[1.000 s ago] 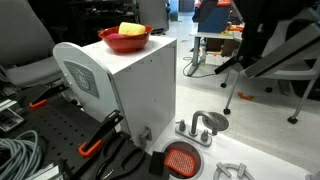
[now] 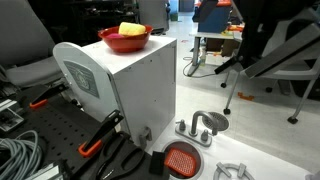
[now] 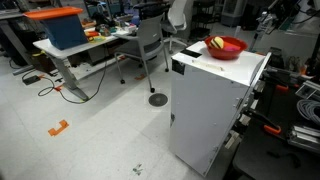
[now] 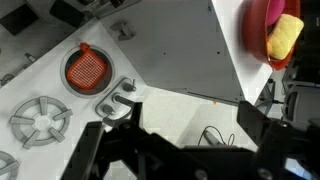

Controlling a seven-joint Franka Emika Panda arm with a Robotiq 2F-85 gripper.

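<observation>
My gripper stands open, its two dark fingers spread wide along the bottom of the wrist view with nothing between them. In exterior view 1 the dark arm fills the upper right, above the counter. A red bowl (image 2: 126, 41) holding a yellow item (image 2: 131, 29) rests on top of a white cabinet; exterior view 2 shows the same bowl (image 3: 225, 47) near the cabinet's far edge. Below, a round sink (image 4: 68, 78) has a red mesh-like piece (image 4: 88, 68) inside. A grey faucet (image 4: 122, 92) rises beside it, apart from my fingers.
The white cabinet (image 2: 145, 85) forms a tall wall beside the sink. A stove burner (image 4: 42, 118) lies near the sink. Orange-handled clamps (image 2: 100, 135) and cables crowd the dark table. Chairs (image 3: 143, 40) and a blue bin (image 3: 66, 31) stand behind.
</observation>
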